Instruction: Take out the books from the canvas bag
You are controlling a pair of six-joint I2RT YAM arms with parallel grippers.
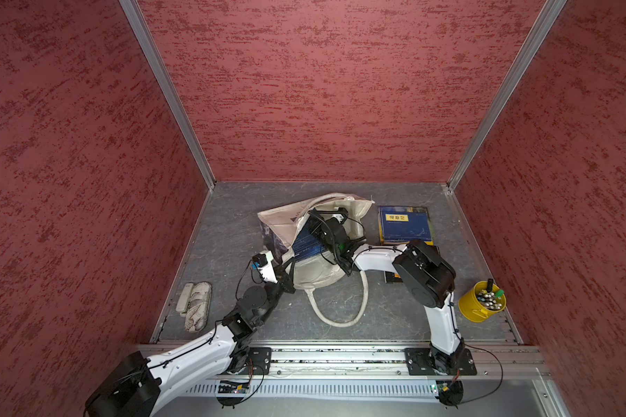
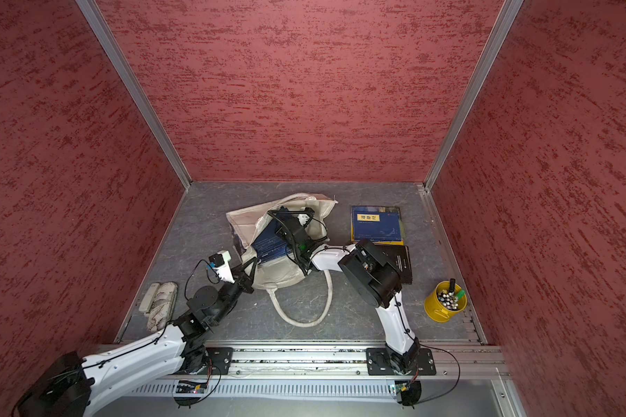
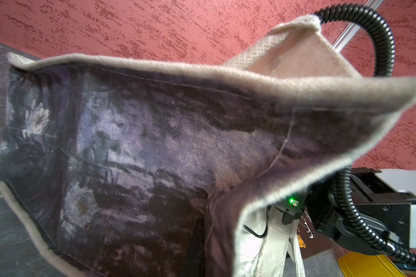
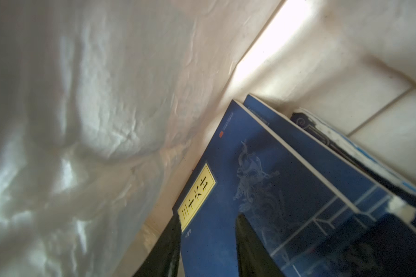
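The canvas bag (image 1: 318, 278), pale inside with a dark floral outer side (image 3: 138, 152), lies with its mouth open at the middle of the table. Inside it are a blue book with a yellow label (image 4: 263, 184), a second blue book (image 4: 305, 133) behind, and a black-and-white edged one (image 4: 351, 147). At the bag's near-left rim, my left gripper (image 1: 290, 269) is shut on the canvas edge; its fingertips are mostly hidden. My right gripper is inside the bag, fingers parted over the front blue book's face, holding nothing.
A blue book (image 1: 407, 223) and a black book (image 2: 400, 264) lie right of the bag, partly under the right arm. A yellow bucket of pens (image 1: 474, 305) stands far right, and a beige shoe-like item (image 1: 197, 305) lies far left.
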